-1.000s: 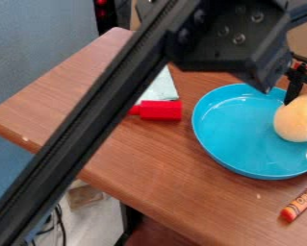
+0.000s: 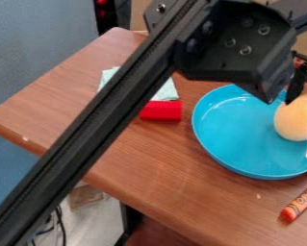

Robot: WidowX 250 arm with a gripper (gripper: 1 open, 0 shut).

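A peach-coloured round object (image 2: 295, 122) rests on the right part of a blue plate (image 2: 229, 147). The black gripper (image 2: 298, 85) is at the right edge, just above that object and partly out of frame; whether its fingers hold anything or stand open cannot be told. The black arm crosses the view diagonally and hides much of the table behind it.
A red object (image 2: 161, 110) and a pale cloth (image 2: 110, 77) lie left of the plate, partly behind the arm. An orange crayon (image 2: 301, 200) lies at the lower right. The wooden table (image 2: 53, 110) is bare at the left.
The arm's upper joint has lowered slightly since a second ago. The round object and the plate look unchanged.
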